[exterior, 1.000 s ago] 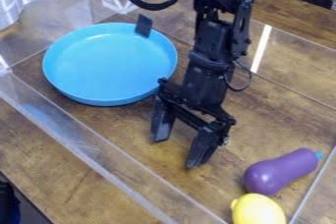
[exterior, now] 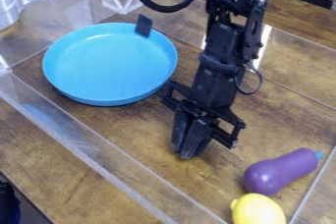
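Note:
The black robot gripper (exterior: 192,136) is low over the wooden tabletop in the middle of the view, its fingers drawn together and shut, with nothing seen between them. To its upper left lies a blue plate (exterior: 108,63). A purple toy eggplant (exterior: 278,173) lies to the lower right, and a yellow lemon-like object (exterior: 256,210) sits below it at the bottom edge.
Clear plastic walls run along the left and right of the work area (exterior: 105,179). A small dark block (exterior: 143,26) stands at the plate's back edge. The wood left of and below the gripper is bare.
The gripper's fingers have come together from a wider stance and now meet lower centre. The plate, eggplant and yellow object look unmoved.

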